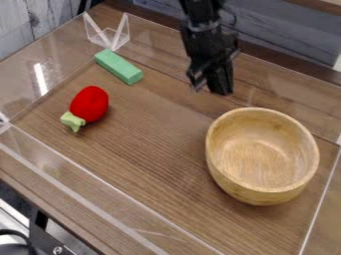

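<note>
My black arm reaches in from the top. The gripper hangs over the back middle of the wooden table, above and behind a large cream bowl. Its fingers are small and blurred, close together, with nothing visible held between them.
A red oval object with a pale green part lies on the left. A green block lies at the back left. The table's middle and front left are clear.
</note>
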